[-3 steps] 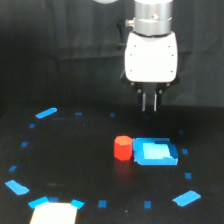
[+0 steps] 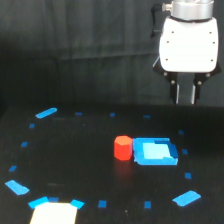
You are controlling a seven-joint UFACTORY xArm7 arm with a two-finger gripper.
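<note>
High at the right, my gripper (image 2: pixel 185 98) hangs in the air with its two fingers pointing down. They stand apart, and dark background shows between them. A red block (image 2: pixel 123 148), six-sided in outline, sits on the dark table left of a small blue tray (image 2: pixel 172 161). Block and tray are very close; whether they touch I cannot tell. Inside the tray lies a pale white-blue patch (image 2: pixel 155 151). Both the block and the tray are below and to the left of the gripper.
Small blue marks dot the black table. Longer light-blue strips lie at the far left (image 2: pixel 46 113), the near left (image 2: pixel 17 187) and the near right (image 2: pixel 186 198). A pale box-like thing (image 2: pixel 53 213) is cut off by the front edge. The table's left middle is clear.
My gripper has moved to the right and a little upward, away from above the tray. The red block and the blue tray have stayed in place.
</note>
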